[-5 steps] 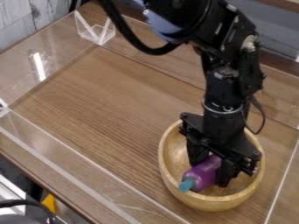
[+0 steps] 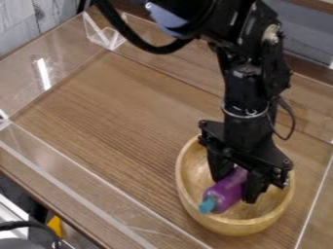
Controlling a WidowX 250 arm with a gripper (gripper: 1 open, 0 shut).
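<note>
My black gripper (image 2: pixel 242 167) hangs low over a tan bowl (image 2: pixel 208 220) at the lower right of the view, its fingers reaching into it around a purple cylinder with a light blue tip (image 2: pixel 224 195). The cylinder lies tilted inside the bowl, partly hidden by the gripper. I cannot tell whether the fingers are closed on it.
The wooden tabletop (image 2: pixel 111 126) is clear to the left and behind the bowl. Clear plastic pieces stand along the left edge. Black cables lie at the lower left corner, off the table.
The gripper and arm have risen slightly. The purple cylinder is still within the bowl.
</note>
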